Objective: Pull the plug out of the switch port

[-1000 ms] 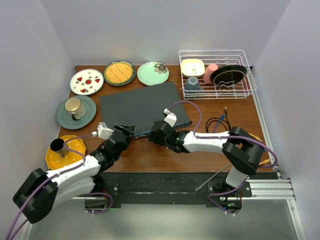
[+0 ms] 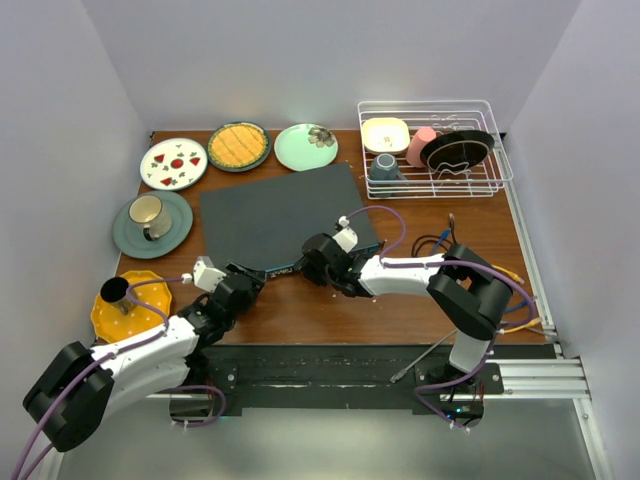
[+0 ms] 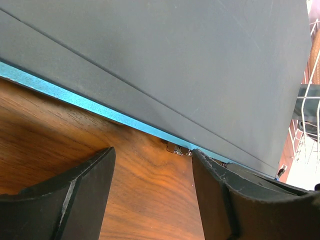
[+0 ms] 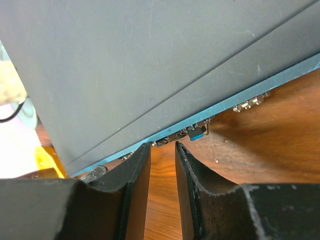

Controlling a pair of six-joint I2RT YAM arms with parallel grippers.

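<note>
The dark switch (image 2: pixel 270 215) lies on the wooden table, its blue-edged front facing me, with a row of ports (image 4: pixel 241 105) along it. A small dark plug with a blue tab (image 4: pixel 196 133) sits at that row in the right wrist view. My left gripper is open at the front edge, nothing between its fingers. My right gripper is also at the edge, just left of the blue-tabbed piece in its view, its fingers parted by a narrow gap; whether anything is between the tips is unclear.
A dish rack (image 2: pixel 435 180) stands back right, cables (image 2: pixel 440 240) lie right of the switch. Plates (image 2: pixel 307 155) line the back, and a yellow plate (image 2: pixel 110 320) with a metal cup is at left. Bare wood shows in front of the switch.
My right gripper has shifted slightly toward the back and left. My left gripper has moved slightly toward the table's front.
</note>
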